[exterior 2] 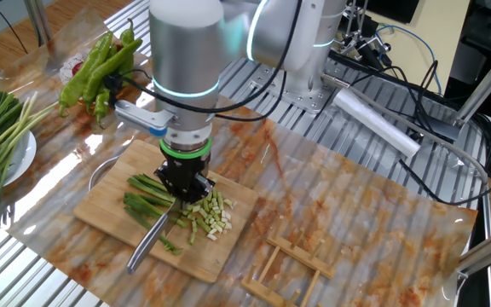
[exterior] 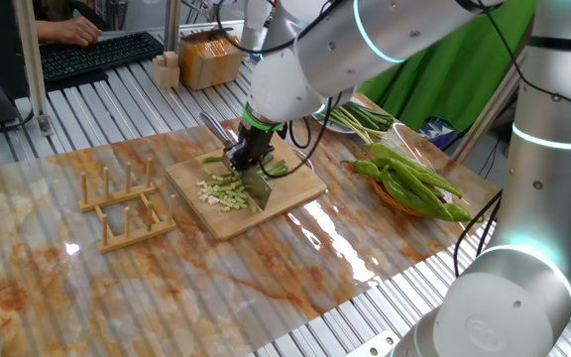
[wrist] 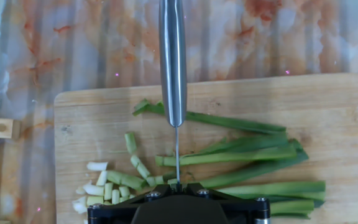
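A knife with a silvery metal handle [wrist: 173, 62] is held in my gripper, which is shut on it near where the blade joins the handle. Its broad blade [exterior: 258, 189] points down onto the wooden cutting board [exterior: 224, 224], among the green onions. On one side of the blade lie short chopped pieces [exterior 2: 214, 217], white and pale green. Longer uncut green stalks [wrist: 247, 155] lie on the other side. In the wrist view the blade is seen edge-on as a thin line. Whether its edge touches the board cannot be made out.
A wooden peg rack [exterior: 127, 236] stands beside the board. Green peppers in a basket [exterior: 409, 186] and a plate of green onions [exterior 2: 7, 145] are on the board's other side. Open tabletop [exterior: 206, 297] lies in front. A person's hand [exterior: 67, 30] rests near a keyboard.
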